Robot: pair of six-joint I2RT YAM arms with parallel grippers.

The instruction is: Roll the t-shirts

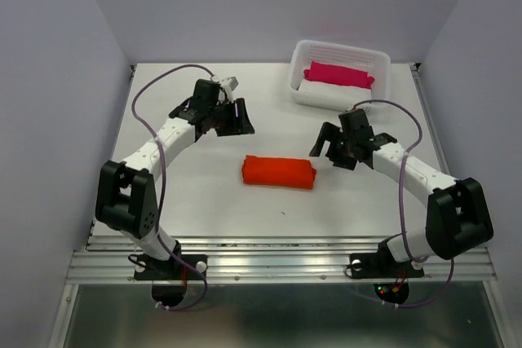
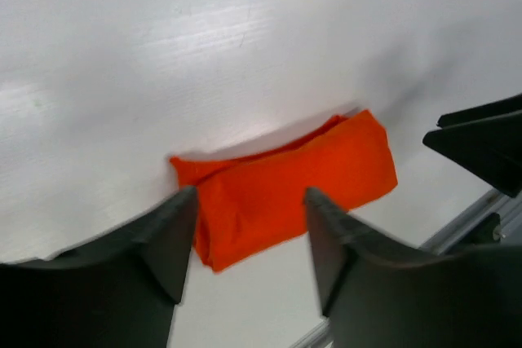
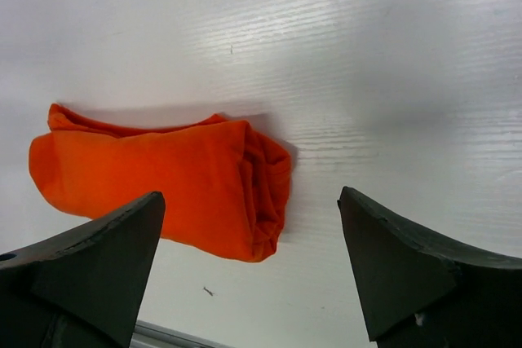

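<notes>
An orange-red t-shirt (image 1: 278,172), rolled into a short bundle, lies crosswise on the white table. Its folded end with layered edges (image 3: 265,193) shows in the right wrist view. Up and to the left of the roll, clear of it, hangs my left gripper (image 1: 247,130), its fingers apart and nothing held. Just off the roll's right end is my right gripper (image 1: 316,153), wide open and empty. In the left wrist view the shirt (image 2: 277,185) lies beyond the finger gap.
At the back right stands a white basket (image 1: 297,71) holding a pink rolled shirt (image 1: 338,74) and a white roll (image 1: 333,94). The table (image 1: 188,209) is bare at the front and left. A metal rail (image 1: 285,248) runs along the front edge.
</notes>
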